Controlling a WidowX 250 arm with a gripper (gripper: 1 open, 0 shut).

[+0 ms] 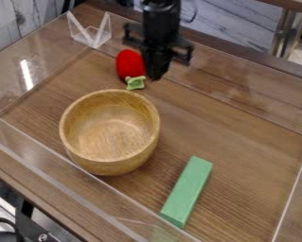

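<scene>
My gripper (153, 59), a dark shape blurred by motion at the top centre of the camera view, hangs just right of a red round object (132, 63). Its fingers are too blurred to read. A small green piece (135, 82) lies just below the red object. A wooden bowl (78, 132) sits at the lower left, and a long green block (186, 191) lies at the lower right.
A clear plastic item (90, 28) stands at the back left. The table (241, 113) is otherwise bare on the right and along the left, with raised clear plastic edges around it.
</scene>
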